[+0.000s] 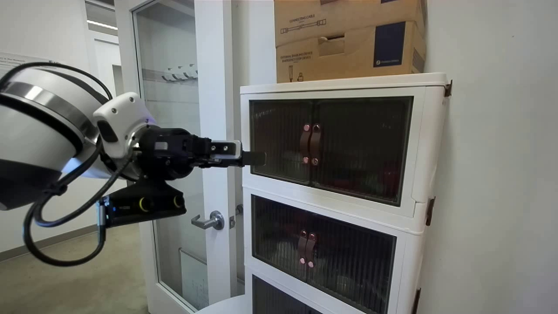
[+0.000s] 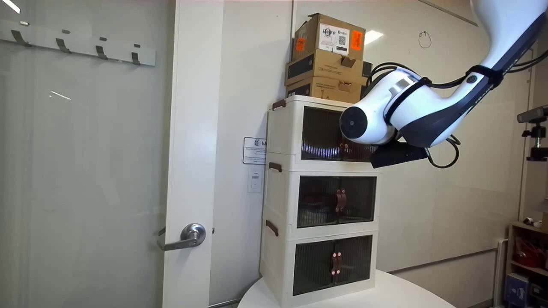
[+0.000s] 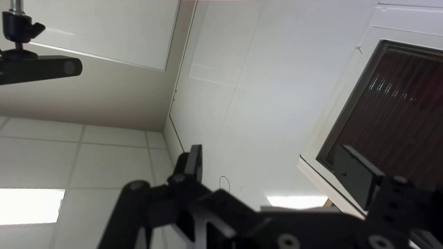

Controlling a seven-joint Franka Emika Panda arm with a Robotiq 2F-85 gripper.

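Note:
In exterior view 1 my gripper points right toward the top unit of a stacked white cabinet. Its tips overlap the left dark ribbed door, and whether they touch it I cannot tell. Two brown strap handles with copper studs hang at the middle of the closed top doors, to the right of the fingertips. The wrist view shows my fingers wide apart with nothing between them; one overlaps a corner of a dark panel. My arm hides the gripper in exterior view 2.
Cardboard boxes are stacked on top of the cabinet. Lower units with closed doors stand beneath, on a round white table. A glass door with a metal lever is close behind my gripper.

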